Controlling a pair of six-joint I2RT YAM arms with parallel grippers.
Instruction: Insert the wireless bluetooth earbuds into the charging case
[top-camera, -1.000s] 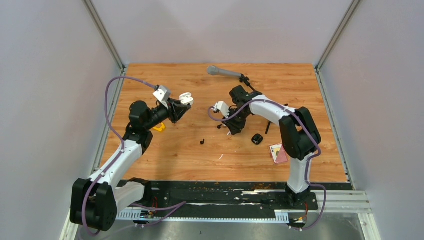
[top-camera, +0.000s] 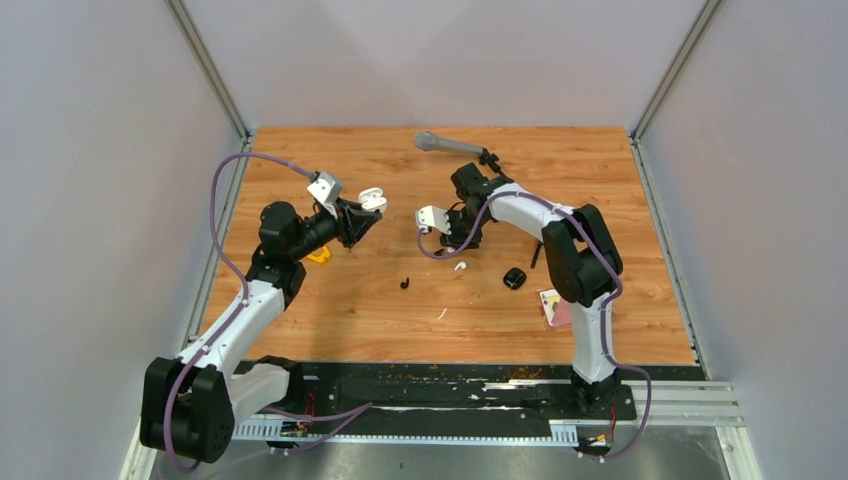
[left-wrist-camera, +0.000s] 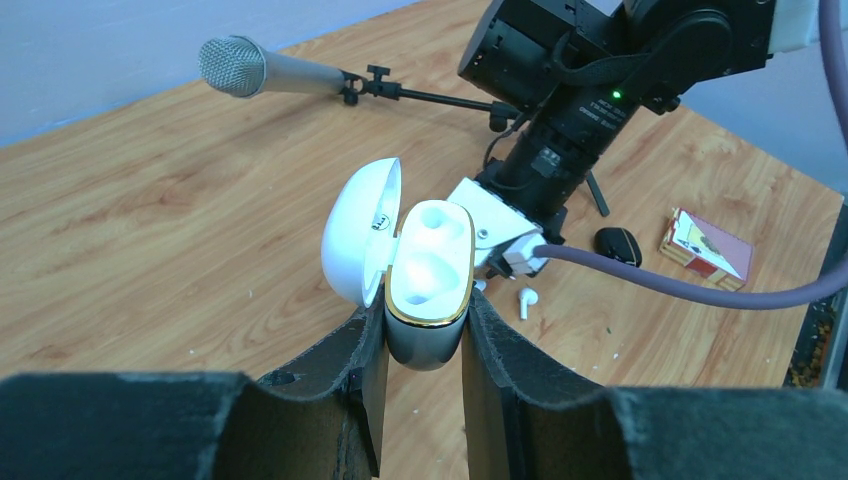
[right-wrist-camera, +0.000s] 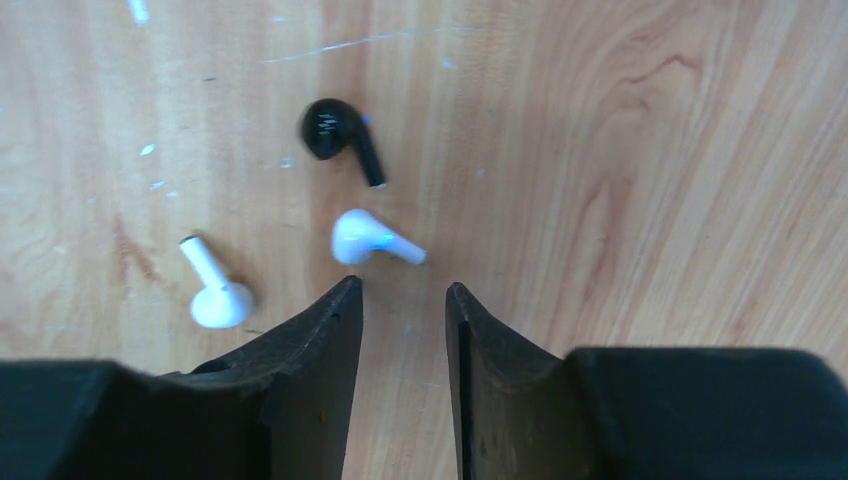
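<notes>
My left gripper is shut on the white charging case (left-wrist-camera: 432, 260), held raised at the left side in the top view with its lid up and earbud wells visible. My right gripper is low over the table, slightly open, nothing between its fingers. Just beyond its fingertips lies a white earbud (right-wrist-camera: 362, 236); another white earbud (right-wrist-camera: 218, 296) lies to the left and a black earbud (right-wrist-camera: 334, 130) above. In the top view another small black earbud (top-camera: 405, 283) lies nearer the front.
A microphone on a stand (top-camera: 450, 144) lies at the back. A black case (top-camera: 514, 278), a dark stick (top-camera: 536, 255) and a small colored box (top-camera: 555, 308) are on the right. The front middle and back left of the table are fairly clear.
My right arm has shifted left and back from its position a second ago, its gripper now near the rear white earbud. My left arm and the held case look unchanged.
</notes>
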